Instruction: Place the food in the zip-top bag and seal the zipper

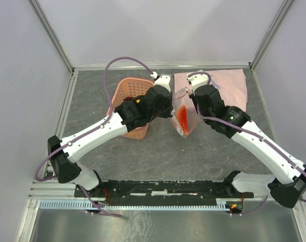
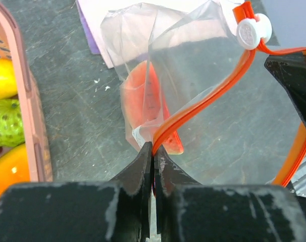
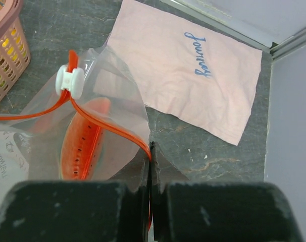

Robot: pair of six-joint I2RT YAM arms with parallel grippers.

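A clear zip top bag (image 2: 193, 70) with an orange zipper and white slider (image 3: 69, 81) hangs between my grippers, holding an orange-red watermelon slice (image 3: 85, 141). My left gripper is shut on the orange zipper edge at one end of the bag. My right gripper is shut with the other stretch of the zipper edge running into its fingertips. In the top view (image 1: 183, 118) the bag sits between the two arms.
A pink basket (image 1: 130, 85) with fruit and vegetables stands left of the bag, partly under the left arm. A pink cloth (image 3: 183, 75) lies at the back right, near the grey walls.
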